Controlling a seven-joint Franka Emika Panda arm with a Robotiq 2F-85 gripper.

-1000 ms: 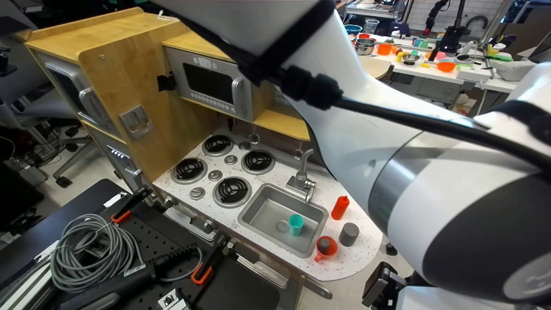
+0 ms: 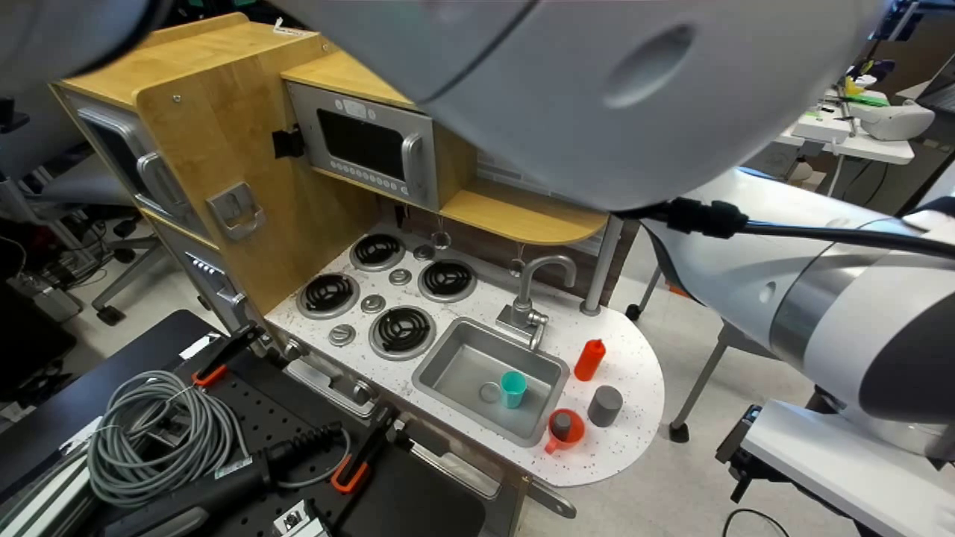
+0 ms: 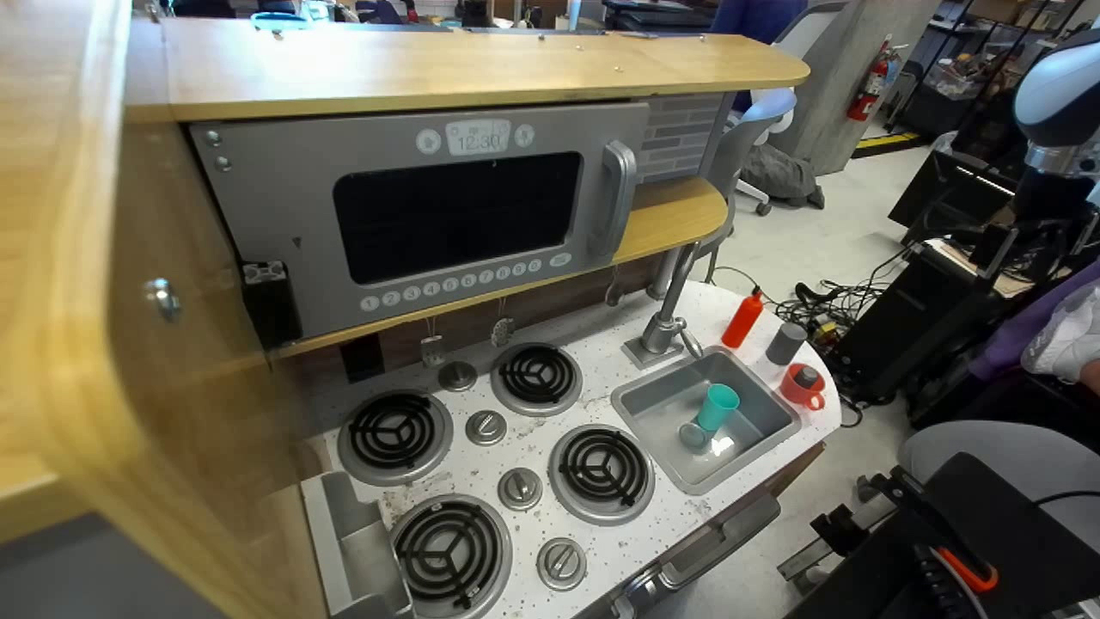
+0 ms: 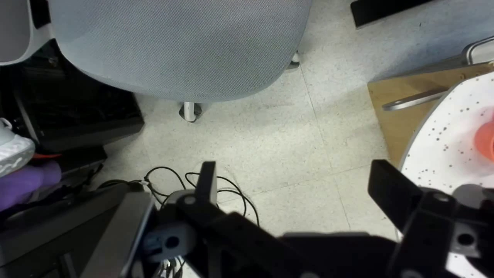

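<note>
In the wrist view my gripper stands open, its black fingers wide apart with only floor showing between them. It is off the rounded end of the toy kitchen counter (image 4: 444, 157), whose edge lies beside the right finger. On that counter are a red bottle (image 2: 590, 359), a grey cylinder (image 2: 605, 406) and a red mug (image 2: 574, 434) with a small grey piece (image 2: 561, 424) inside it. A teal cup (image 2: 512, 389) sits in the grey sink (image 2: 448, 358). Exterior view 1 shows part of the gripper's dark hardware (image 2: 741, 452) at the right, away from these things.
The faucet (image 2: 528, 291) rises behind the sink, and a wooden shelf (image 2: 524, 215) with a toy microwave (image 2: 367, 143) overhangs the counter. Several stove burners (image 3: 396, 433) fill the other side. A grey chair (image 4: 185, 41) stands on the floor near the gripper.
The arm has swung to the right in exterior view 1, carrying the gripper farther from the counter. The bottle, cylinder, mug and teal cup have not moved.
</note>
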